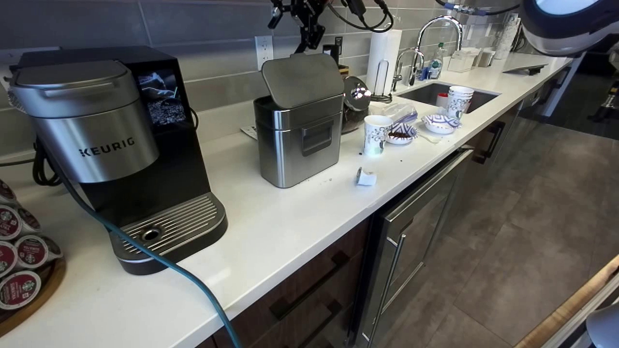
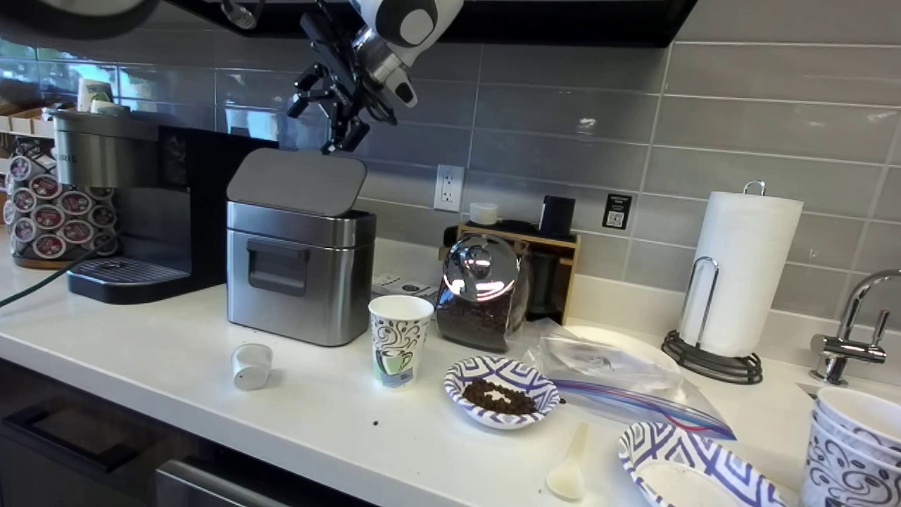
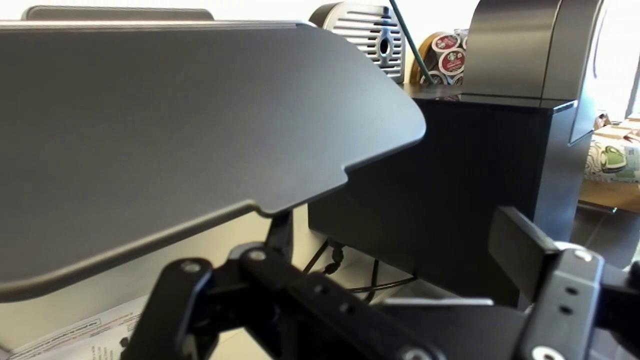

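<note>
A stainless steel bin [image 1: 300, 145] stands on the counter beside the coffee maker, its grey lid [image 2: 295, 182] tilted up at the back. My gripper [image 2: 316, 127] hangs just above and behind that lid, its fingers spread. From the wrist view, the lid [image 3: 198, 132] fills the upper left, and one dark finger [image 3: 280, 231] is right by its lower edge, seemingly touching it. The opposite pad [image 3: 519, 249] stands well apart, with nothing held between them. The bin's inside is mostly hidden by the lid.
The coffee maker [image 1: 110, 122] stands left of the bin. A white pod [image 2: 251, 366] lies on its side in front. To the right are a paper cup [image 2: 398, 338], a bowl of coffee beans [image 2: 500, 393] and a glass jar [image 2: 477, 296]. Wall tiles are close behind.
</note>
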